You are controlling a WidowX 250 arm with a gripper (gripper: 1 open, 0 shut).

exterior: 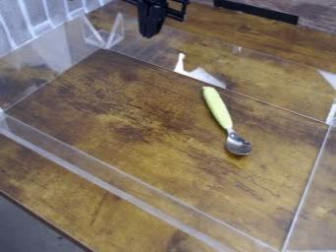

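Note:
A spoon with a pale yellow-green handle (215, 106) and a metal bowl end lies on the wooden table inside a clear-walled enclosure, right of centre. The dark gripper (149, 26) is at the top edge of the view, above the back of the enclosure and away from the spoon. It is mostly out of frame, and nothing shows held in it; its fingers are too small and dark to read.
Transparent panels border the wooden work surface (118, 138) on the sides, back and front. The middle and left of the surface are clear. A dark strip lies at the top right beyond the table.

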